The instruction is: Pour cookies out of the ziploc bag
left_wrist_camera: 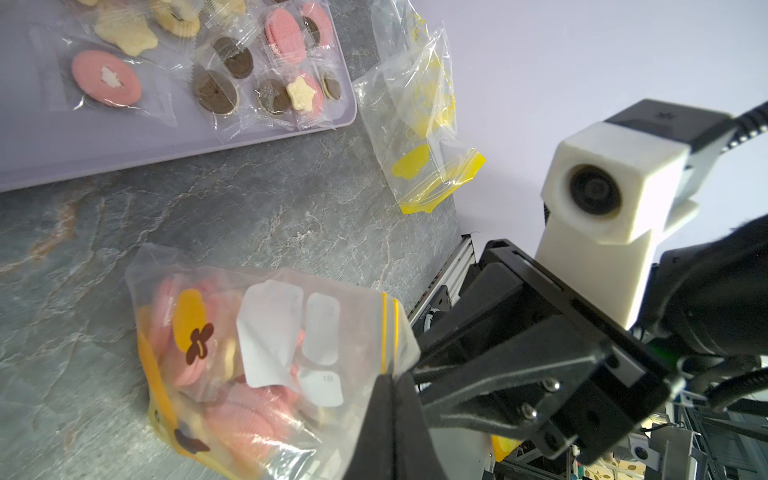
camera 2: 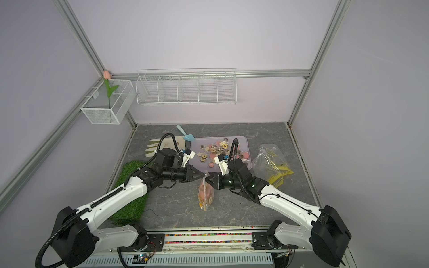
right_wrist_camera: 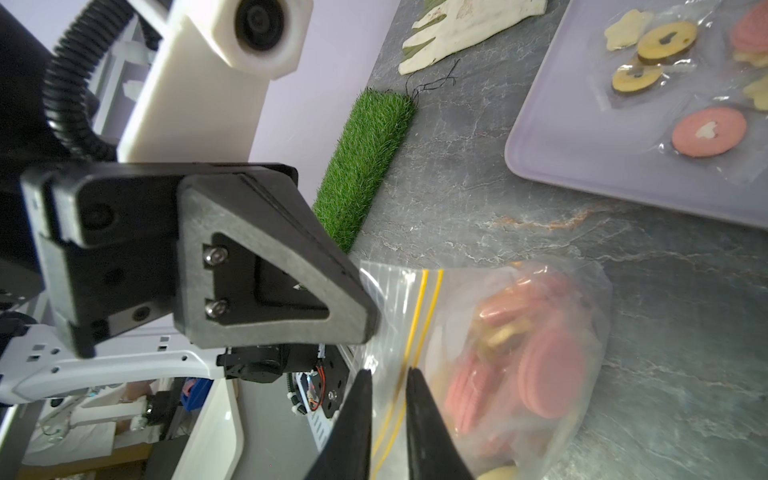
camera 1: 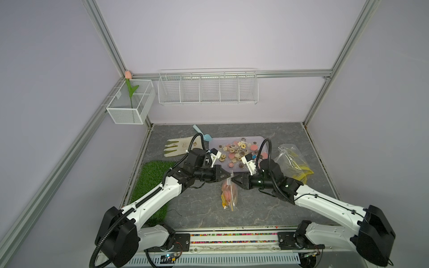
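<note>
A clear ziploc bag with pink and cream cookies inside hangs over the bare counter, its yellow-lined zip edge uppermost. My left gripper is shut on that top edge, its fingertips pressed together. From the other side my right gripper comes up to the zip strip. Its fingers are shut to a sliver, with bag film showing through; whether film is pinched there cannot be told. Behind the bag lies a lilac tray strewn with small wrapped cookies.
An empty clear bag with yellow trim lies right of the tray. To the left are green turf, a glove and a light blue trowel. Grey counter in front of the bag is free.
</note>
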